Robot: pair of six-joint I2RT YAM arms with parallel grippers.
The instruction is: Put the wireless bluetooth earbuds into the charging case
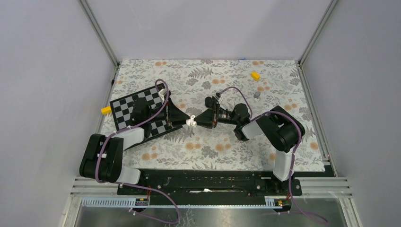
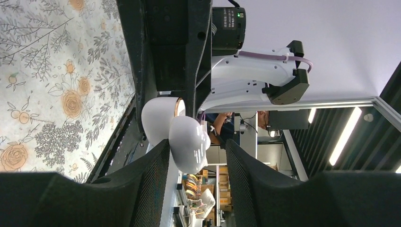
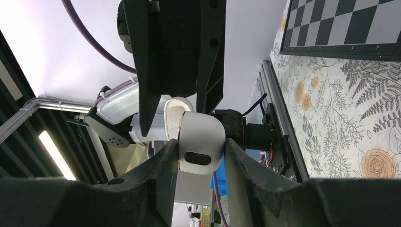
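Observation:
Two arms meet over the middle of the cloth at the white charging case (image 1: 192, 122). My right gripper is shut on the case (image 3: 201, 137), whose lid stands raised behind it. In the left wrist view a glossy white piece (image 2: 187, 144), apparently an earbud or part of the case, sits just beyond the fingertips of my left gripper, which are parted on either side of its lower end; whether they touch it is unclear.
A checkered board (image 1: 123, 111) lies under the left arm. A black object (image 1: 208, 101), yellow blocks (image 1: 255, 75) and a small grey piece (image 1: 257, 95) lie on the floral cloth.

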